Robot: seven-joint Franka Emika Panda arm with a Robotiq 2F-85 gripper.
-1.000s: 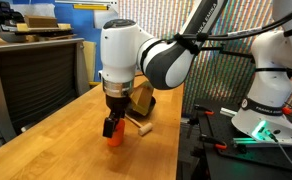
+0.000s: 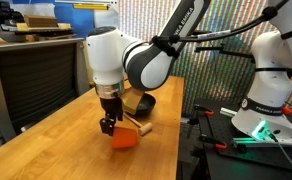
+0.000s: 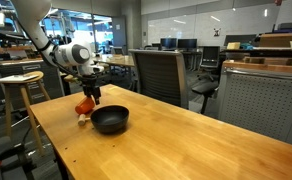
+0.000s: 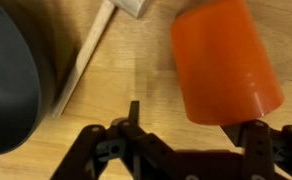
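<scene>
An orange cup (image 2: 124, 139) lies tipped over on the wooden table, close below my gripper (image 2: 110, 116). In the wrist view, the cup (image 4: 222, 62) fills the upper right. Its near end overlaps the right finger, whose tip it partly hides; whether they touch, I cannot tell. The left finger (image 4: 134, 112) stands well apart from the cup, with bare table between. My gripper is open, not closed around anything. In exterior view 2 the same cup (image 3: 85, 105) shows below the arm.
A black bowl (image 4: 8, 85) stands left in the wrist view. A wooden mallet-like tool (image 4: 86, 55) lies between bowl and cup. The long table (image 3: 201, 135) is clear beyond the bowl (image 3: 109, 120).
The orange cup has gone from upright, to tilted, to lying over on its side. My gripper has shifted only slightly above it.
</scene>
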